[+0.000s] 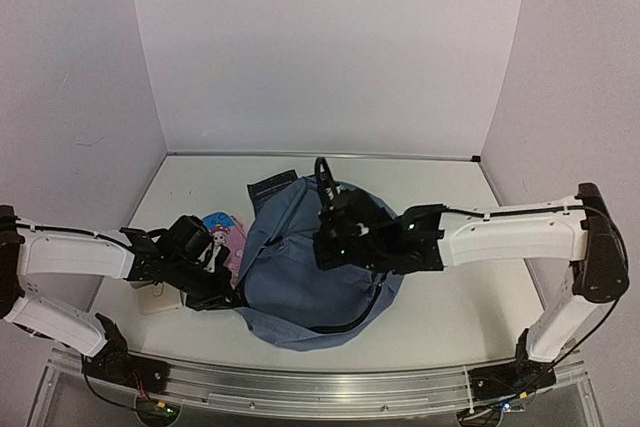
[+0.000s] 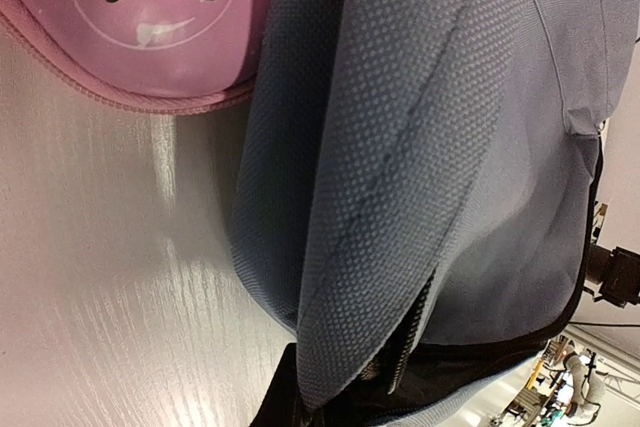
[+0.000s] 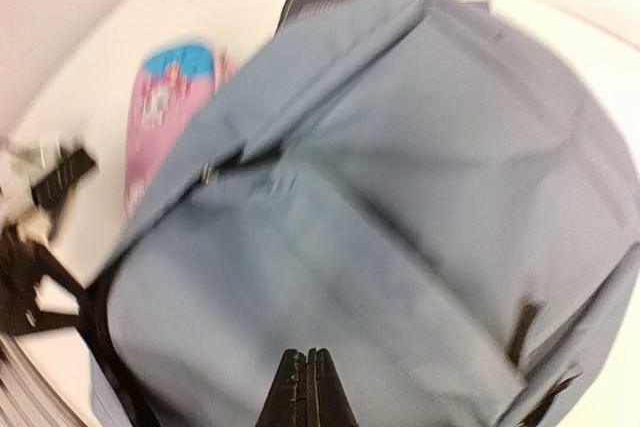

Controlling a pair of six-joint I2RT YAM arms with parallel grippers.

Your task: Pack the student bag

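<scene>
The blue-grey bag (image 1: 300,277) lies on the table, its black zippered mouth (image 1: 345,326) spread open along the front. At the mouth's left corner my left gripper is closed on the bag's edge; cloth partly covers its fingers. My right gripper hovers over the bag, fingertips together and nothing between them. The zippered edge is outside those fingers. Left of the bag lies a pink pouch (image 2: 165,22) with a cartoon rabbit and a blue end.
A dark flat item (image 1: 272,187) pokes out behind the bag. Partly under the left arm, a pale flat object (image 1: 158,298) rests on the table. The table's right side (image 1: 470,297) is bare.
</scene>
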